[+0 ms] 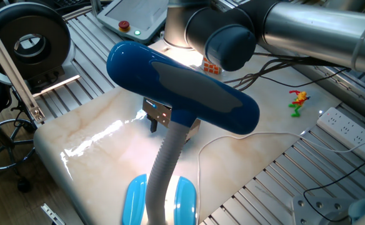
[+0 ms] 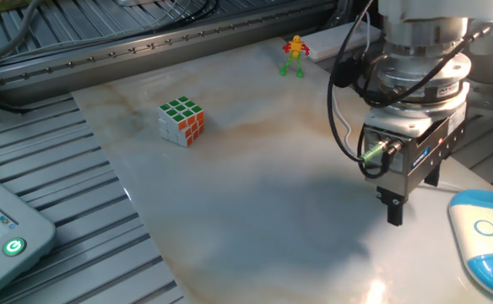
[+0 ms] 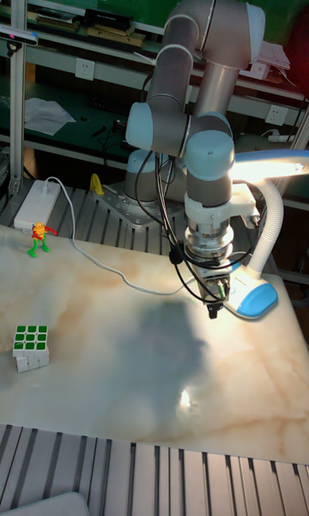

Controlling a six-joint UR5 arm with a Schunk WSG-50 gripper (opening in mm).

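Observation:
My gripper (image 2: 414,201) hangs above the table at its right part in the second exterior view. It points down, its two fingers (image 2: 394,211) are well apart, and nothing shows between them. In the first exterior view the blue lamp head (image 1: 139,69) hides much of the gripper. A Rubik's cube (image 2: 181,121) with a green top and orange and white sides stands on the table, far from the gripper. Its upper layer looks turned against the lower part in the third view. A small yellow, red and green toy figure (image 2: 295,56) stands near the table's edge.
The lamp's blue and white base (image 2: 488,245) stands beside the gripper, with its neck (image 1: 165,169) rising from it. A white cable (image 3: 114,269) runs from the power strip (image 3: 37,206) across the table. The table's middle (image 2: 255,186) is clear.

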